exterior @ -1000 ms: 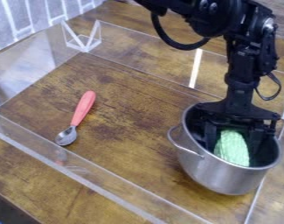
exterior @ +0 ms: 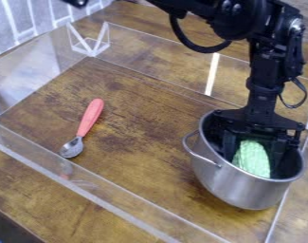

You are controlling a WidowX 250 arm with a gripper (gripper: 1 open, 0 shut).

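A steel pot [exterior: 226, 185] stands at the right of the wooden surface, its handle on the left side. My black gripper [exterior: 251, 142] reaches down into the pot onto a pale green, ridged vegetable [exterior: 252, 161], which looks like a cabbage or lettuce. The fingers are shut on it, though the fingertips are largely hidden inside the dark pot. A spoon [exterior: 88, 121] with a pink handle lies on the left, its steel bowl toward the front.
A clear plastic border runs around the work area on the wooden table [exterior: 124, 176]. The middle and left of the table are free apart from the spoon. A white strip lies behind the arm.
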